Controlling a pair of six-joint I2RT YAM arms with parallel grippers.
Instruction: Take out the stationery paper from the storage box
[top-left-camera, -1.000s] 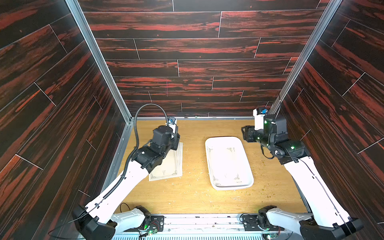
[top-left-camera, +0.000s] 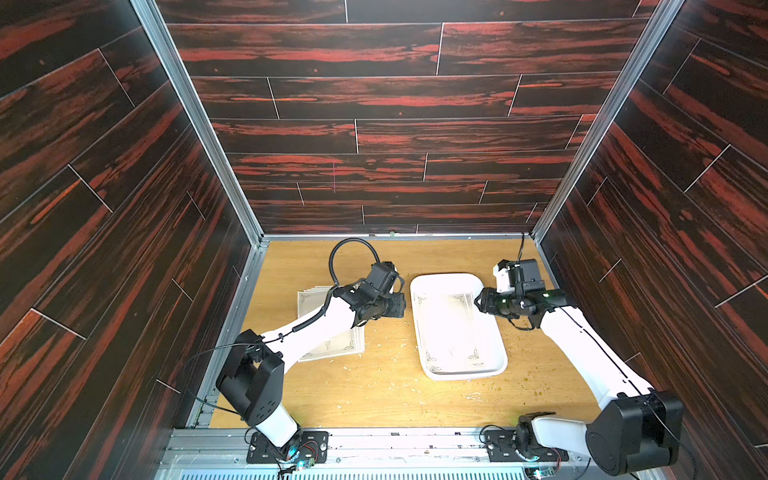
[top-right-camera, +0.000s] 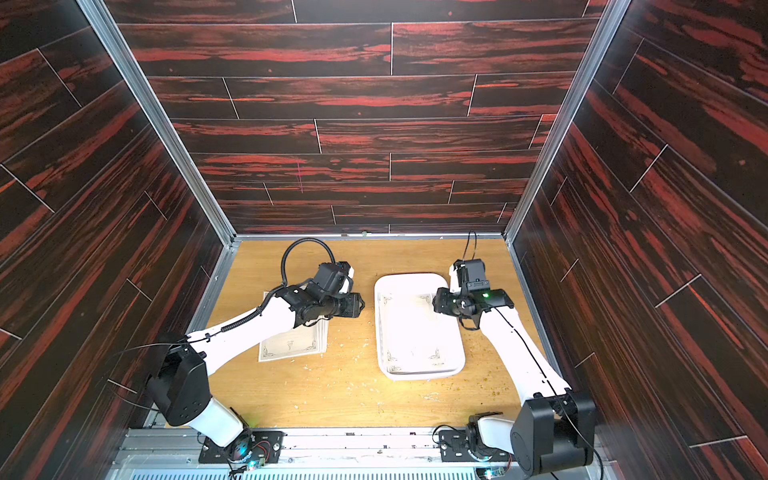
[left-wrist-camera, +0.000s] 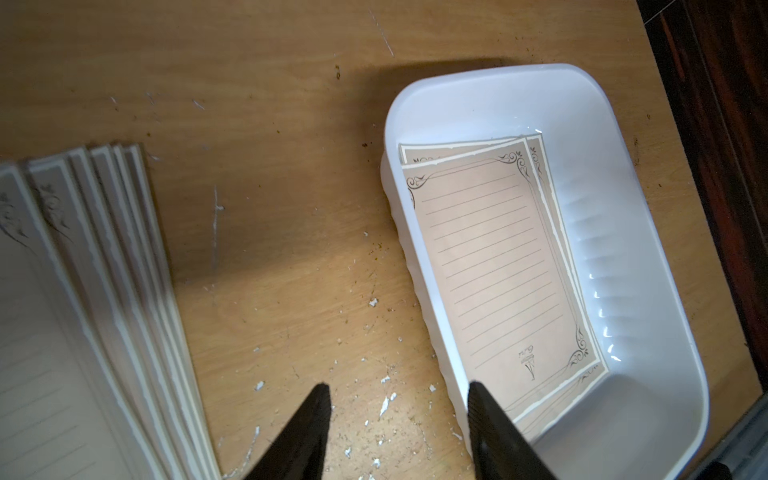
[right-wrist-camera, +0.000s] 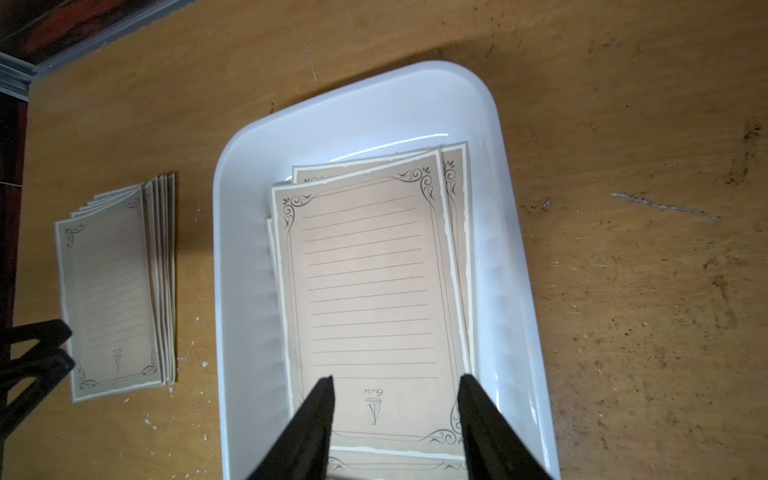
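Observation:
The white storage box (right-wrist-camera: 520, 320) stands on the table, right of centre. Inside it lie a few sheets of beige stationery paper (right-wrist-camera: 368, 272), slightly fanned, the top one lined with scrollwork corners. A fanned stack of the same paper (left-wrist-camera: 48, 336) rests on the table left of the box, partly under the left arm in the top views. My left gripper is part open with nothing between its fingers, left of the box's near wall. Over the box's right side, my right gripper is open and empty, its fingers above the lower part of the top sheet.
Bare wooden table (top-left-camera: 392, 392) with white flecks lies between stack and box and along the front. Dark wood-patterned walls (top-left-camera: 384, 136) enclose the table on the back and sides. Part of the left gripper shows at the right wrist view's left edge.
Both arms have come lower. The left gripper moved right, from above the paper stack toward the box; the right gripper moved down and slightly left to the box's right edge.

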